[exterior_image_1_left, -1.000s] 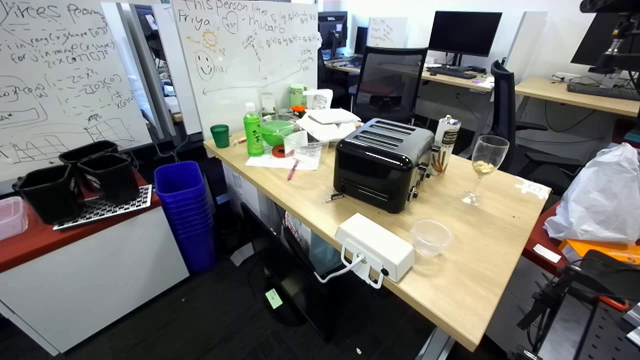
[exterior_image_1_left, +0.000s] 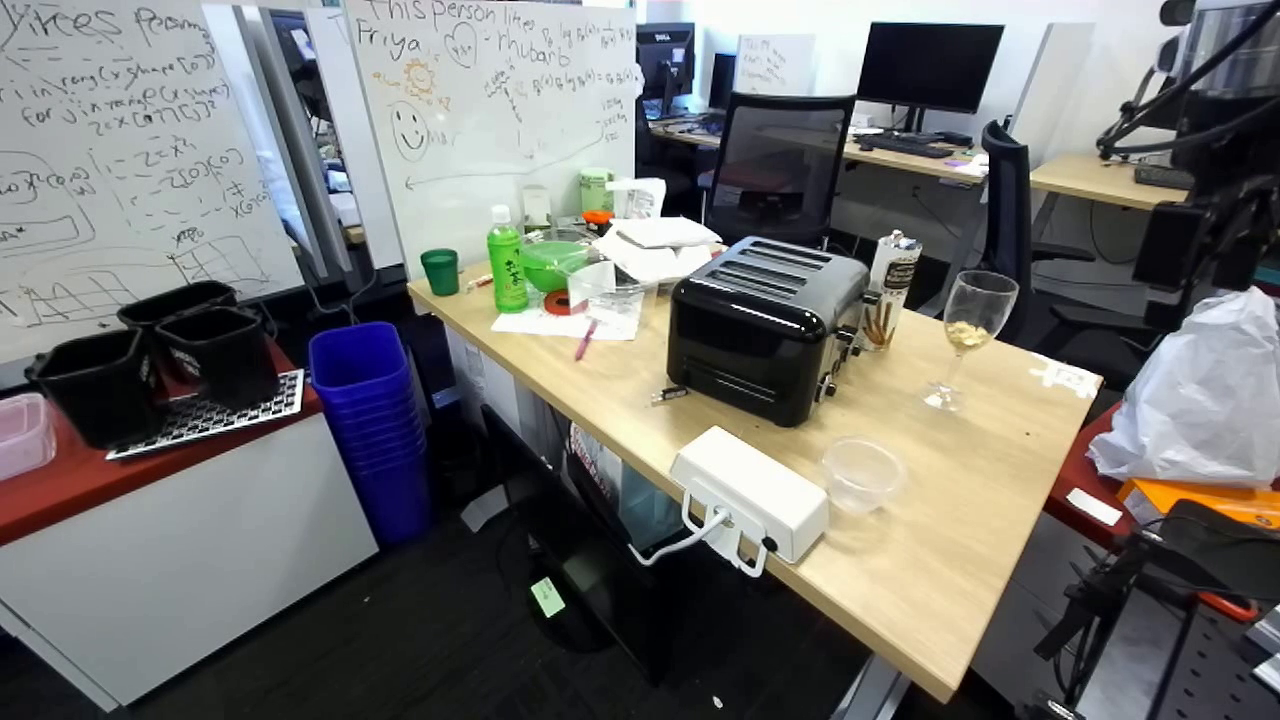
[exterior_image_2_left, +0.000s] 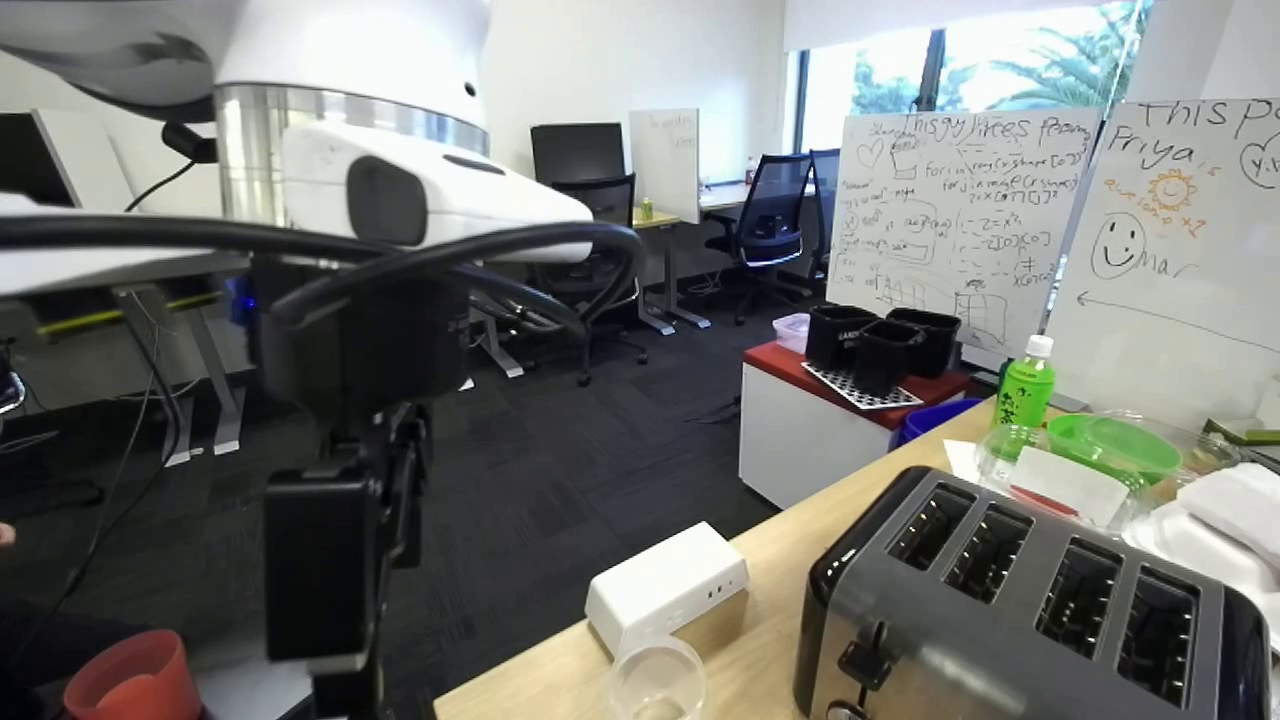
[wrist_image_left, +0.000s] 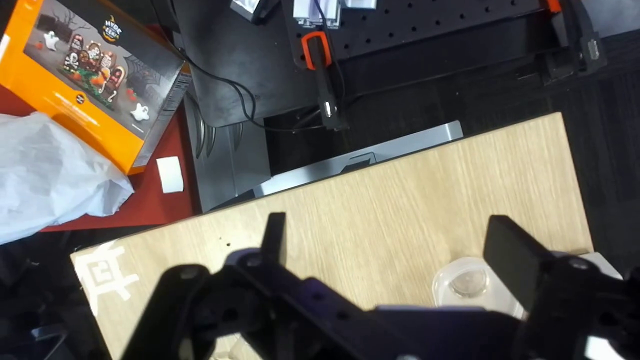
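Note:
My gripper stands open above the table in the wrist view, its two dark fingers far apart with nothing between them. Part of it also shows at the right edge in exterior view 1. On the table are a clear plastic cup (exterior_image_1_left: 863, 475), a wine glass (exterior_image_1_left: 970, 330) with small pale pieces inside, and a black four-slot toaster (exterior_image_1_left: 762, 330). In the wrist view the clear cup (wrist_image_left: 468, 282) lies near the right finger, partly covered by it. The gripper touches none of these.
A white box (exterior_image_1_left: 752, 490) with a cable sits at the table's front edge. A printed canister (exterior_image_1_left: 890, 288) stands behind the toaster. A green bottle (exterior_image_1_left: 506, 262), bowls and white containers crowd the far left end. Bare tabletop (exterior_image_1_left: 960, 528) lies right of the cup.
At the right of exterior view 1, the arm and gripper have come further into view, leftward and lower. The objects on the table have not moved.

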